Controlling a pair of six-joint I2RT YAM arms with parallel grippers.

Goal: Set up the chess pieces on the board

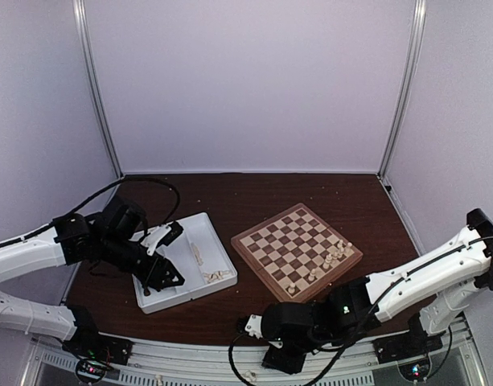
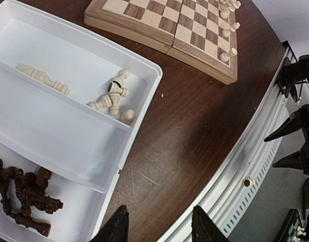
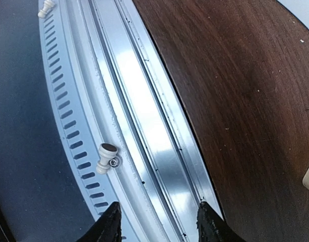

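The chessboard has several white pieces standing along its right edge. The white tray holds white pieces and dark pieces in separate compartments. My left gripper hangs over the tray area, open and empty. My right gripper is over the metal rail at the front edge, open and empty. A white piece lies on the rail, and another white piece lies farther along it.
The tabletop is clear behind the tray and board. The front rail borders the table, with a grey area beyond it.
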